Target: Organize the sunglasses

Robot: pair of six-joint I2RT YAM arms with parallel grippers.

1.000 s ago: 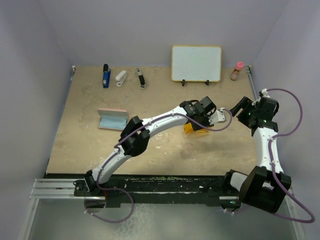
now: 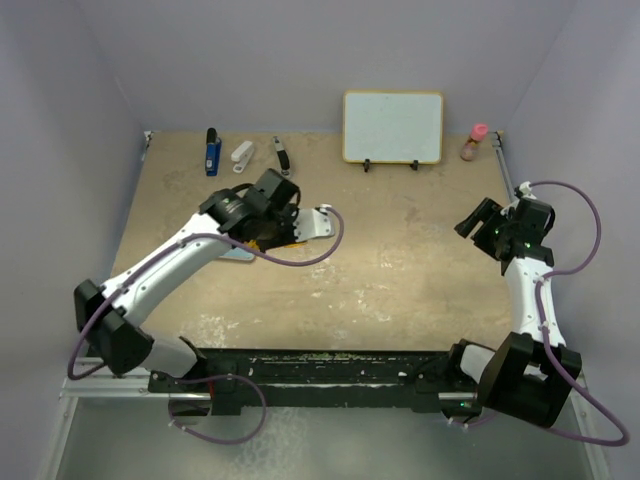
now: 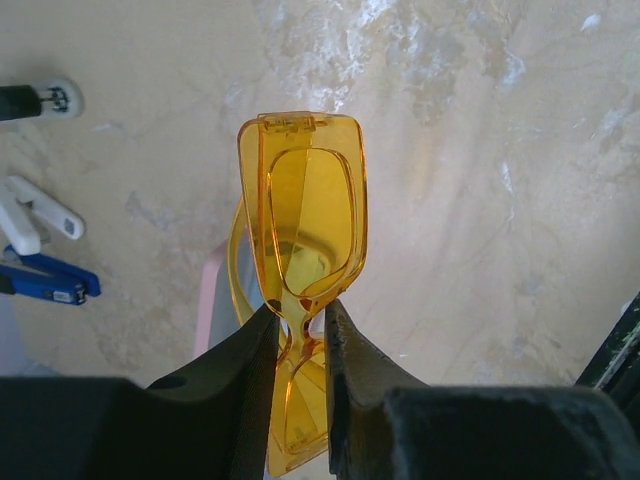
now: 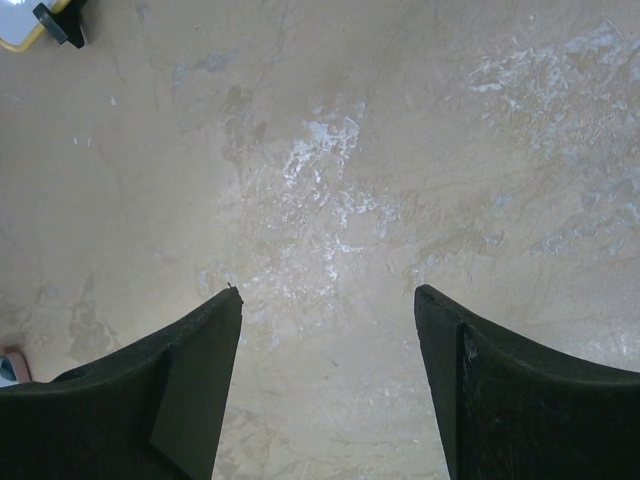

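Observation:
Yellow see-through sunglasses [image 3: 305, 200] hang in my left gripper, whose fingers are closed about the bridge between the lenses. In the left wrist view they are above an open case with a pink edge [image 3: 209, 292], mostly hidden behind the sunglasses and fingers. From the top, only a light blue strip of the case [image 2: 238, 255] shows below the left arm. Over at the right side of the table, my right gripper [image 2: 478, 218] is open and empty; bare table shows between its fingers.
Along the back left lie a blue stapler [image 2: 212, 155], a white stapler [image 2: 242, 155] and a dark-handled tool [image 2: 282, 156]. A whiteboard [image 2: 393, 127] stands at the back, a pink-capped bottle [image 2: 472, 143] to its right. The table's centre is clear.
The left arm has swung from right of centre to the left, carrying the sunglasses over to the case, which it now mostly covers. The right arm has stayed still.

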